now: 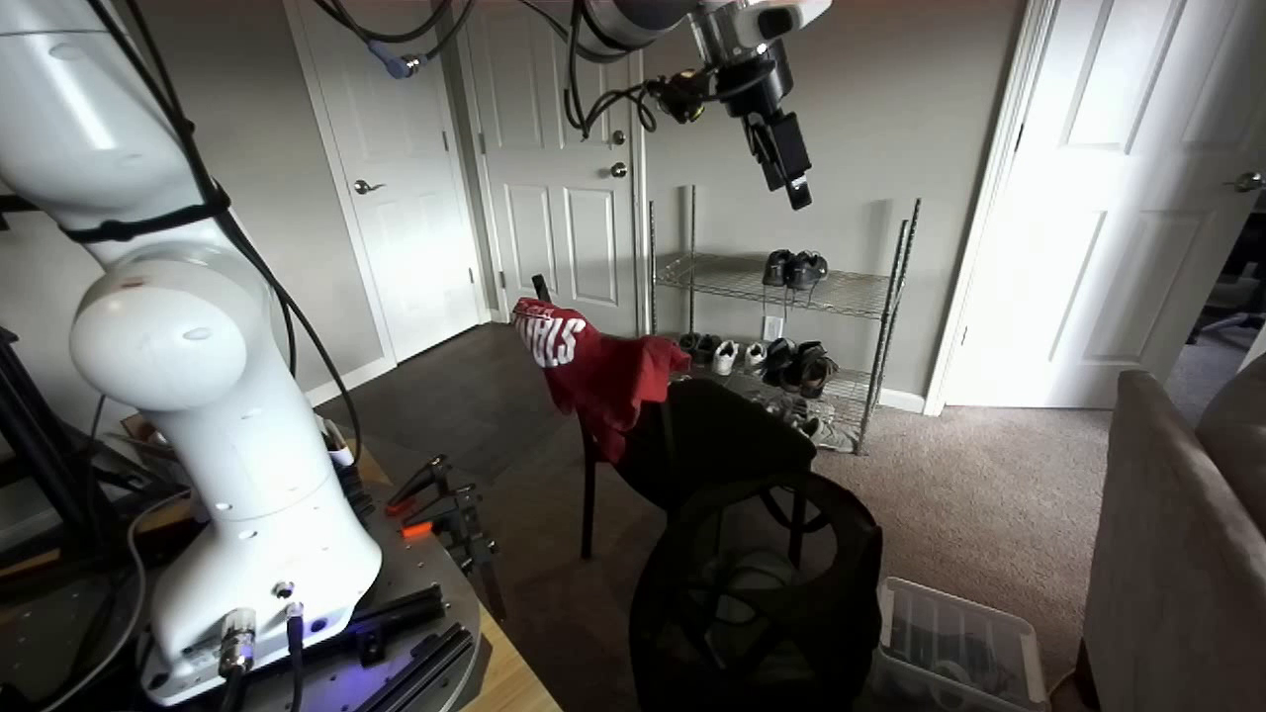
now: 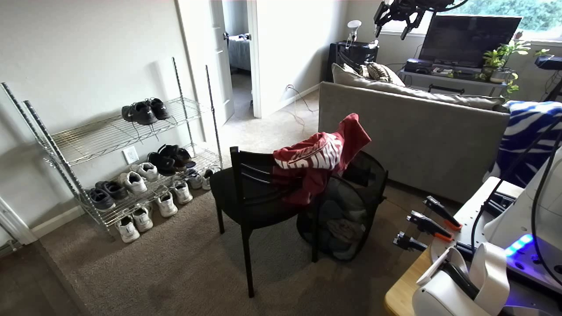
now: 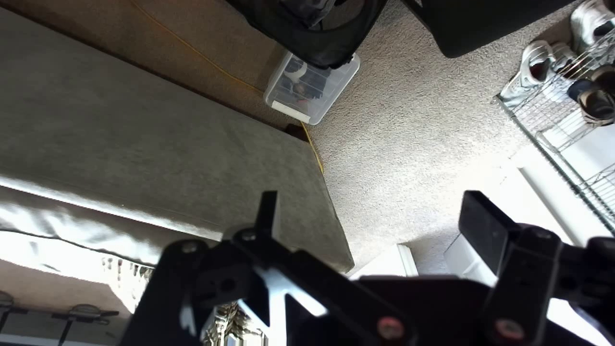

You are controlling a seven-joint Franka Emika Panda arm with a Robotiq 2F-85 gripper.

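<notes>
My gripper is open high above the floor, its two black fingers wide apart with nothing between them. In exterior view 1 the gripper [image 1: 797, 196] hangs at the upper middle, well above the furniture. A red garment with white lettering [image 1: 617, 368] drapes over the back of a black chair [image 1: 742, 433]. Exterior view 2 shows the same red garment [image 2: 316, 152] lying across the chair back, partly over a black mesh hamper [image 2: 376, 195] that has clothes inside. The garment is out of sight in the wrist view.
A wire shoe rack [image 2: 113, 139] with several shoes stands against the wall. The grey couch [image 2: 411, 142] lies beyond the hamper. A clear plastic bin [image 1: 961, 641] sits on the floor beside the hamper. Clamps [image 1: 445, 510] stick out from the table edge near the arm's base.
</notes>
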